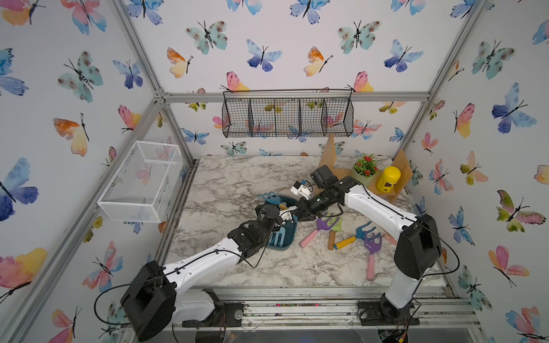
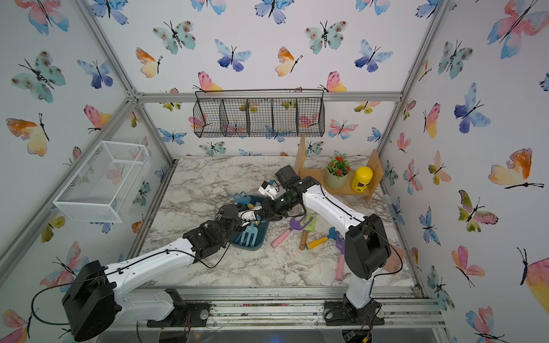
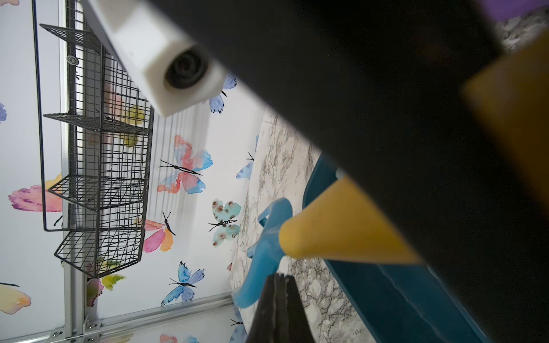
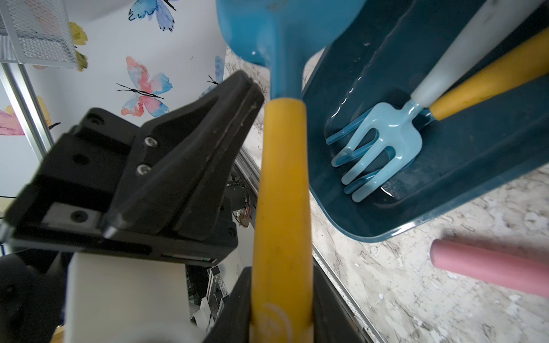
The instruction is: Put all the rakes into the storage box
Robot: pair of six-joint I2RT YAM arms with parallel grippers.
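The rake has a yellow handle (image 4: pixel 280 217) and a blue head (image 3: pixel 268 245). My right gripper is shut on the handle, holding the rake over one end of the dark teal storage box (image 4: pixel 377 235). My left gripper is shut with nothing between its fingers. The rake's blue head lies just beyond its tips in the left wrist view, outside the fingers. In the right wrist view, the left fingers (image 4: pixel 223 120) stand beside the rake's neck. Whether they touch it I cannot tell.
Inside the box lie a white-handled fork (image 4: pixel 394 131) and another yellow-handled tool (image 4: pixel 491 74). Right of the box, several tools lie loose, including a purple one (image 1: pixel 373 244) and a yellow-handled blue one (image 1: pixel 346 243). The table's left side is clear.
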